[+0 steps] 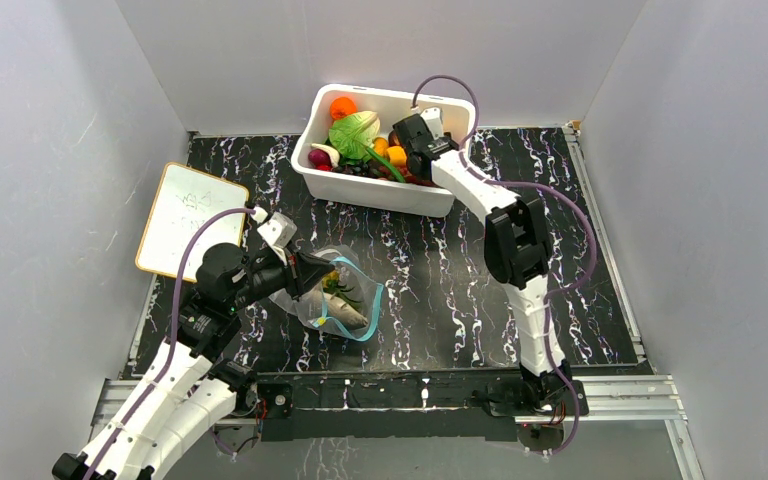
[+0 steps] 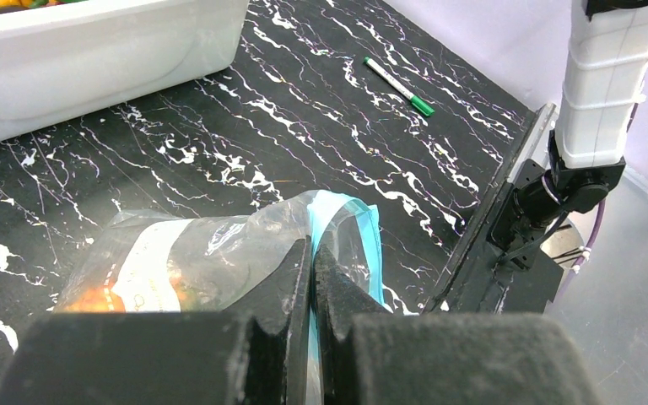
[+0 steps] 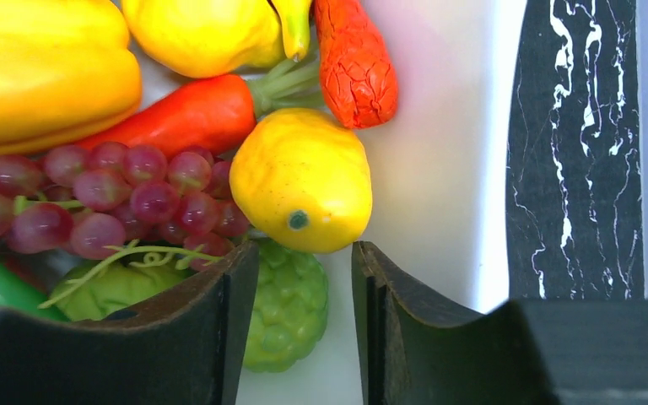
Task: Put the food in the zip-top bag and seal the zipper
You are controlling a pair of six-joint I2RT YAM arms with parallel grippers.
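The clear zip top bag (image 1: 345, 305), with blue zipper rim and food inside, lies at the front centre. My left gripper is shut on its rim. In the white food bin (image 1: 380, 200), my right gripper is part open over a yellow round fruit (image 3: 299, 173) and a green bumpy item (image 3: 287, 312); nothing shows held between its fingers. Red grapes (image 3: 152, 194), a red pepper (image 3: 177, 118) and a yellow bell pepper (image 3: 42, 67) lie around them.
A whiteboard (image 1: 185, 215) lies on the left. A green marker (image 2: 396, 84) lies on the marble table right of the bin. The middle-right of the table is clear.
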